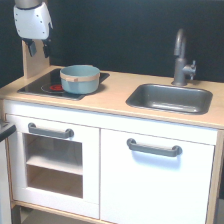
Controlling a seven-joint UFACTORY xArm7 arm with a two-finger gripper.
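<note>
A white robot arm reaches in at the top left, its dark gripper [33,47] hanging in the air above the left end of a toy kitchen counter, too small to tell whether open or shut. Below and right of it, a blue-grey pot [80,83] sits on the right part of the black cooktop [45,86], beside a red burner ring.
To the right are a steel sink [170,96] and a grey faucet [180,55]. The wooden counter [115,88] between pot and sink is clear. Below are white doors with grey handles, and a wooden post stands at the back left.
</note>
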